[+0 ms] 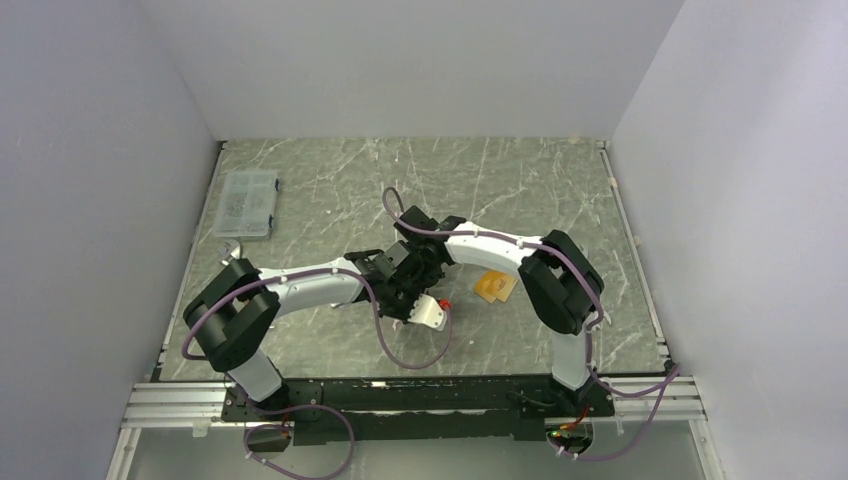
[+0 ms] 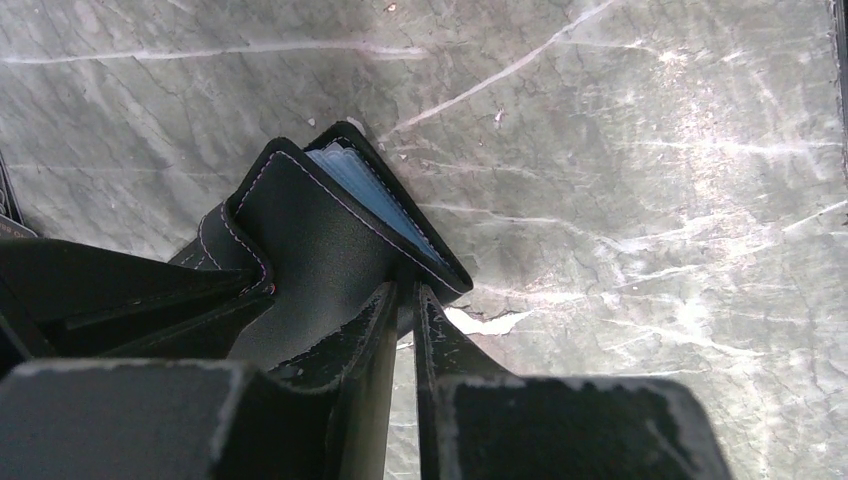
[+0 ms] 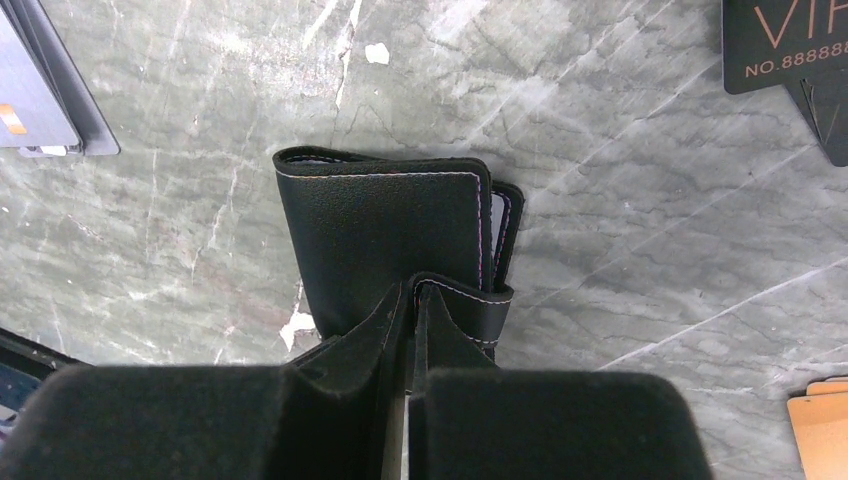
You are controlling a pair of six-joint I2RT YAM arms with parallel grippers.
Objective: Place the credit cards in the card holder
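A black leather card holder (image 2: 310,240) with pink stitching lies on the marble table, light blue sleeves showing along one open edge in the left wrist view. My left gripper is shut on it near that edge. In the right wrist view the holder (image 3: 385,225) has a short strap at its lower right, and my right gripper is shut on it there. Purple-grey cards (image 3: 35,90) and black VIP cards (image 3: 785,40) lie apart from the holder. From above, both grippers' arms hide the holder.
Orange cards (image 3: 820,430) lie right of the holder. A clear compartment box (image 1: 246,204) stands at the back left, with a metal tool (image 1: 230,250) below it. The back middle of the table is clear. Walls border the table.
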